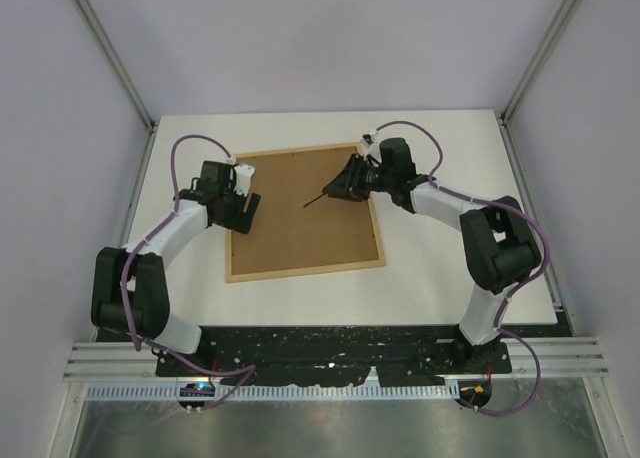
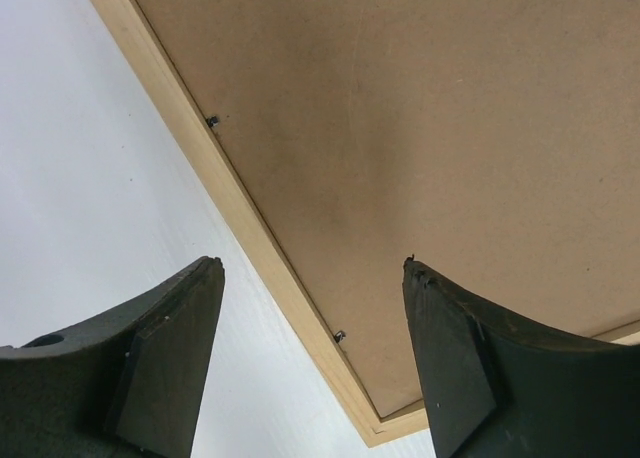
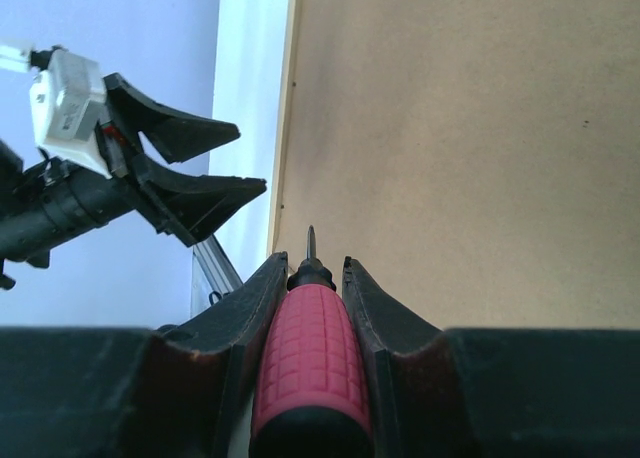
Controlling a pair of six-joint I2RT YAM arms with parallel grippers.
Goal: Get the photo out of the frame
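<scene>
The picture frame [image 1: 375,240] lies face down, a light wooden border around a brown backing board [image 1: 280,248]. Small dark tabs [image 2: 339,336] stick up along the border's inner edge in the left wrist view. Above that side hovers my left gripper, open, with only frame and table visible between its fingers. My right gripper is shut on a screwdriver [image 3: 310,353] with a red handle. Its thin shaft points left over the board in the top view. The photo itself is out of sight.
White table [image 1: 450,268] surrounds the frame, with clear room on its right and in front. Pale walls rise at the back and both sides. The left arm also shows at the left of the right wrist view.
</scene>
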